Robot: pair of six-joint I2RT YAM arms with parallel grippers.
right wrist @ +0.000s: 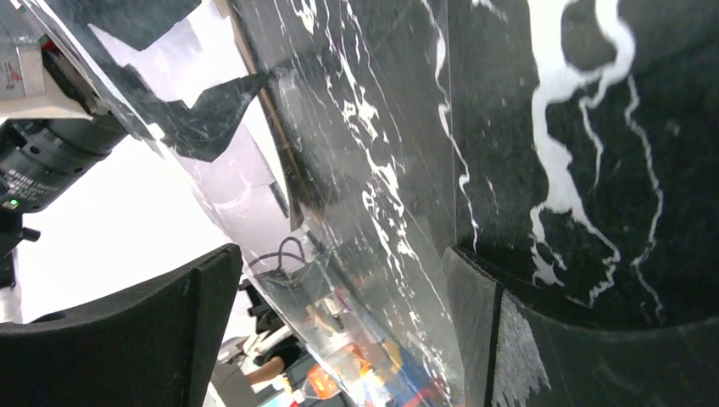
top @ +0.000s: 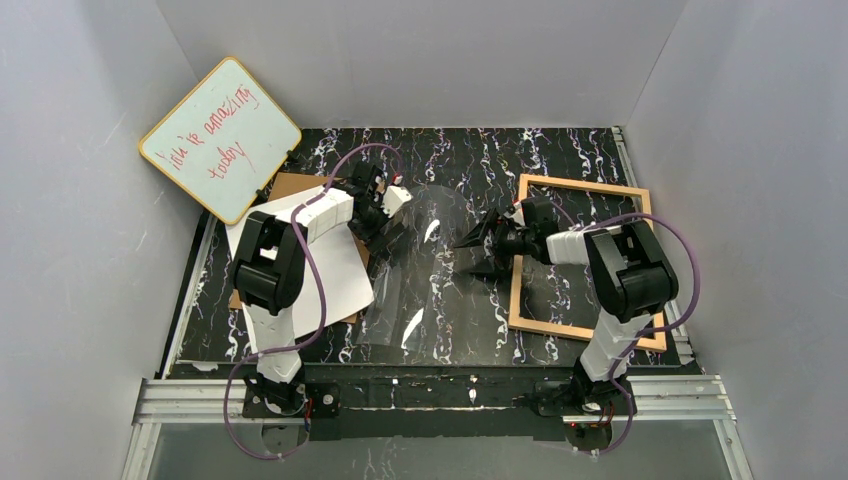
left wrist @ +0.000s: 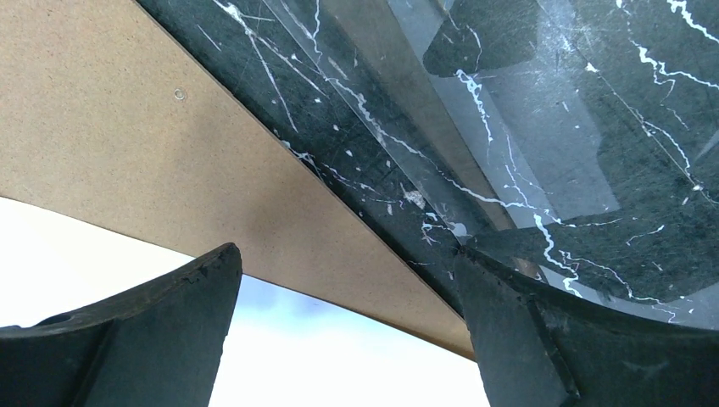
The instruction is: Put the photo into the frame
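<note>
The wooden frame [top: 516,290] lies empty on the right side of the table. A clear sheet [top: 440,310] covers the middle; in the right wrist view the same clear sheet [right wrist: 373,280] passes between my right gripper's fingers. That right gripper [top: 480,245] is open at the sheet's right edge. At left, white sheets [top: 340,285] lie over a brown board [left wrist: 254,195]; no picture shows on them. My left gripper [top: 385,228] is open above the board's edge, beside the clear sheet, with nothing held.
A small whiteboard [top: 220,140] with red writing stands at the back left, close to the board. Grey walls [top: 430,60] bound the table. Dark marble tabletop [top: 450,150] is free at the back middle.
</note>
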